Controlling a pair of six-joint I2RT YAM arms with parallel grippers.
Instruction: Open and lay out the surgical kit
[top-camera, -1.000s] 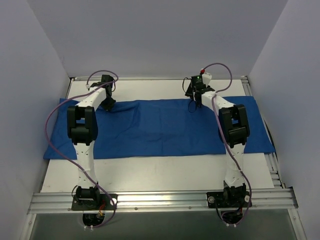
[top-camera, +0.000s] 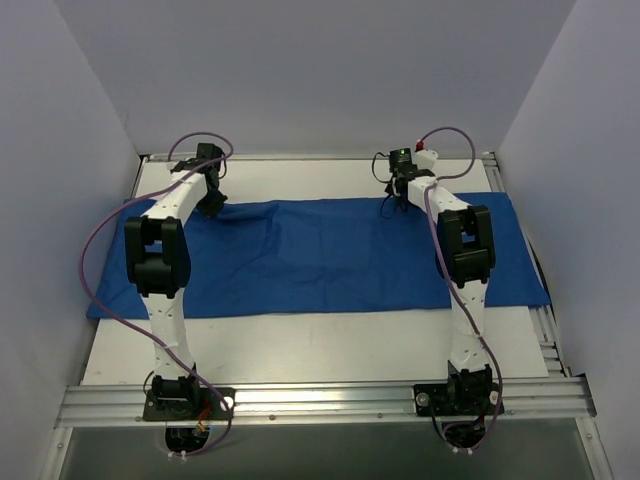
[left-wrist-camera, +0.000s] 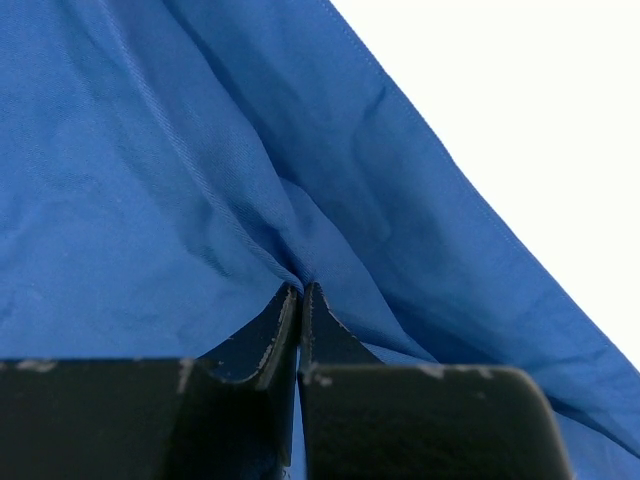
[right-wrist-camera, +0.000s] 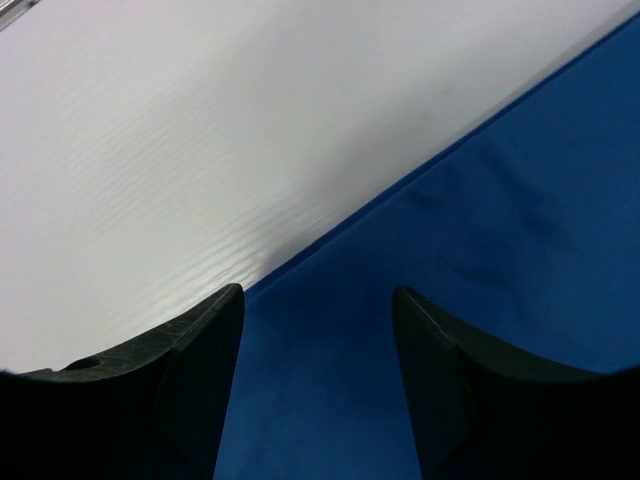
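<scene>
A blue cloth (top-camera: 300, 260) lies spread wide across the white table, with no instruments showing on it. In the left wrist view my left gripper is shut on a pinched ridge of the blue cloth (left-wrist-camera: 190, 190), a little inside its far edge. Folds run out from the pinch on both sides. My right gripper is open above the far edge of the cloth (right-wrist-camera: 470, 260), its fingers well apart with nothing gripped between them. In the top view the arm hides the cloth beneath that gripper.
Bare white table (top-camera: 300, 175) shows as a strip behind the cloth and a broader one in front. Metal rails (top-camera: 320, 400) frame the table, and grey walls (top-camera: 560, 150) rise on the sides and back. The cloth's middle is free of objects.
The left arm moved slightly left, still pinching cloth, whose folds shifted.
</scene>
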